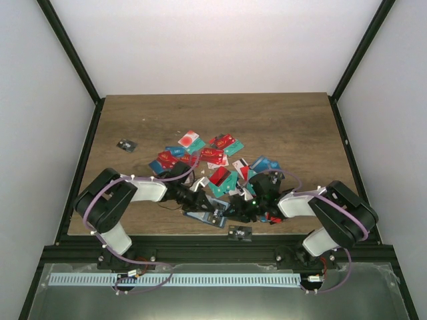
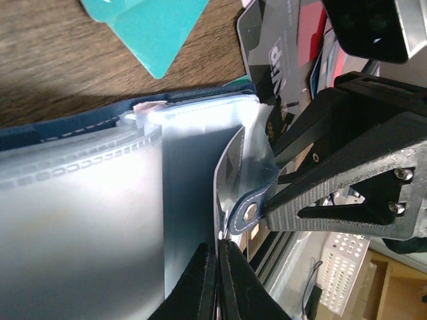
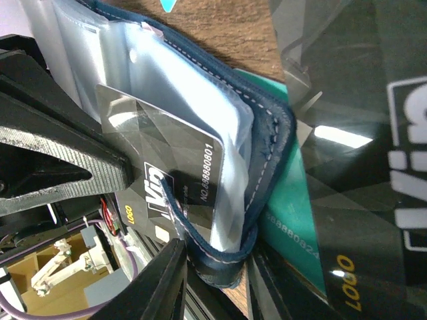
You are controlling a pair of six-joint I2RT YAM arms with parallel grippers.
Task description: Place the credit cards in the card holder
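Observation:
A blue card holder [image 1: 205,218] with clear sleeves lies near the table's front edge, between my two arms. My left gripper is shut on a dark card [image 2: 230,170], seen edge-on over the holder's end. In the right wrist view this card [image 3: 183,157] lies against a clear sleeve [image 3: 230,127]; a blue strap crosses its lower corner. Whether its edge is inside the sleeve, I cannot tell. My right gripper is at the holder's end, fingers apart, with the blue strap [image 3: 217,257] between them.
Red, teal and blue cards [image 1: 212,156] lie scattered behind the holder. One dark card [image 1: 240,233] is at the front edge, another [image 1: 127,145] far left. A teal card [image 3: 293,200] is partly under the holder's end. The back of the table is bare.

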